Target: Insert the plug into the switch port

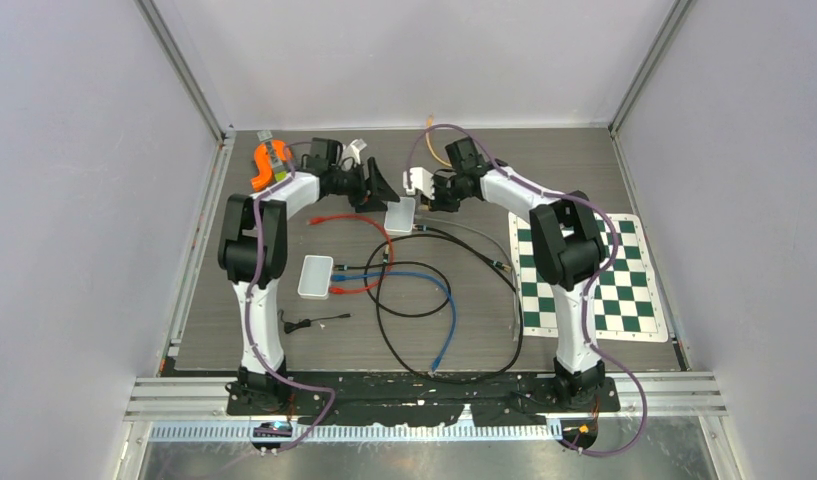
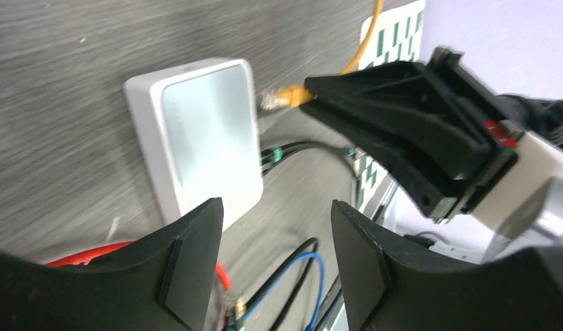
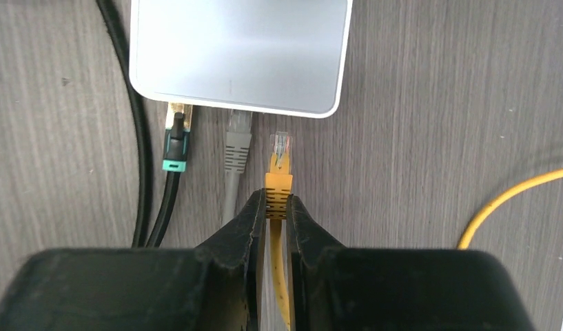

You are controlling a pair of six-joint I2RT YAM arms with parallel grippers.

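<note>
In the right wrist view, my right gripper is shut on the yellow plug (image 3: 280, 165), whose clear tip points at the white switch (image 3: 240, 55). A small gap separates that tip from the switch's edge, to the right of a grey plug (image 3: 238, 141) seated there. From the left wrist view, the same switch (image 2: 209, 131) lies ahead of my left gripper, which stands open with nothing between its fingers. The switch's port openings are hidden in these views.
A black cable's plug (image 3: 177, 141) also sits in the switch. A second white box (image 1: 315, 277) with red, blue and black cables lies front left. Orange tool (image 1: 269, 165) at back left, checkerboard (image 1: 614, 290) at right. Loose black cables (image 1: 464, 378) cover the middle.
</note>
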